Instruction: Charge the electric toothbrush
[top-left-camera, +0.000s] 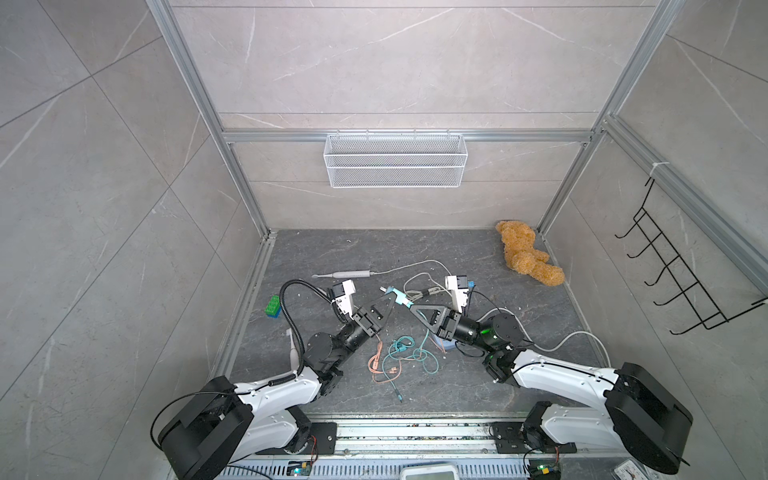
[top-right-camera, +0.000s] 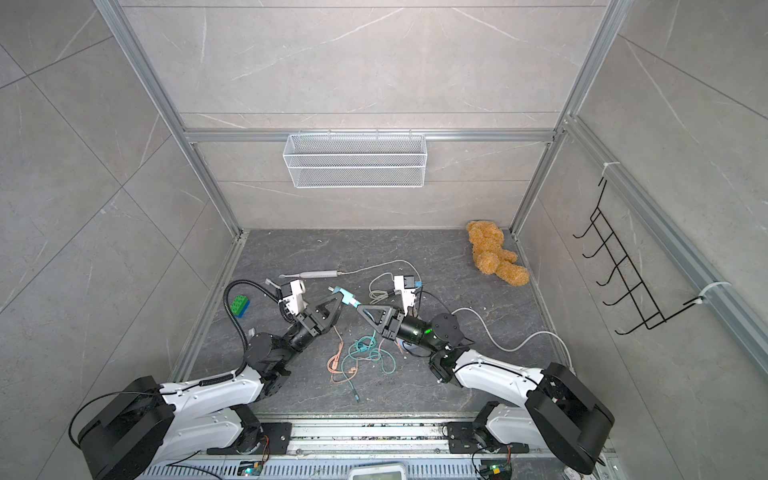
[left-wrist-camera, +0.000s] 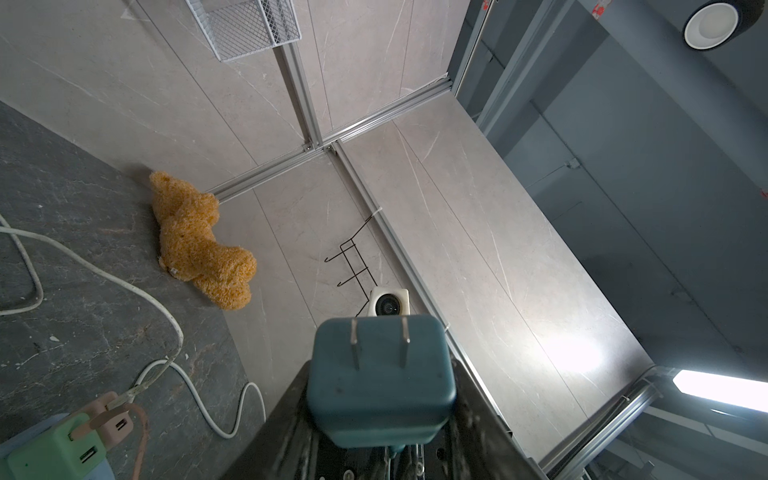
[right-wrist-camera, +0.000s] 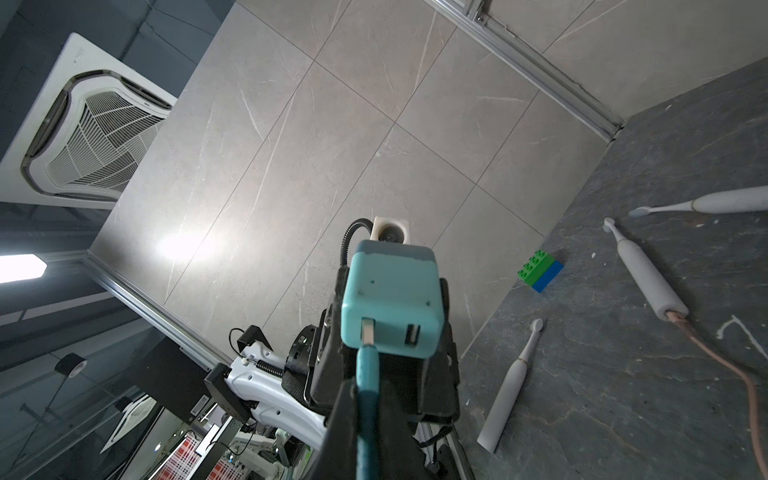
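Observation:
A teal charger block (left-wrist-camera: 382, 384) is gripped by my left gripper, shut on its sides, prongs facing the left wrist camera. On the block's (right-wrist-camera: 393, 300) other face are two USB ports. The metal end of a teal cable (right-wrist-camera: 367, 392) sits in one of them; how deep is hard to tell. My right gripper is shut on that cable's plug end. From above, the left gripper (top-left-camera: 387, 298) and right gripper (top-left-camera: 412, 308) meet over the mid-table. A toothbrush (right-wrist-camera: 508, 392) without visible cable lies on the left; another toothbrush (right-wrist-camera: 649, 276) has a peach cable.
A third toothbrush (top-left-camera: 349, 274) with a white cable lies at the back. Green adapter (left-wrist-camera: 60, 452) and peach adapter (left-wrist-camera: 112, 424) sit together at mid-table. Tangled cables (top-left-camera: 404, 352) lie between the arms. A toy bear (top-left-camera: 528, 254) and green block (top-left-camera: 273, 305) stand clear.

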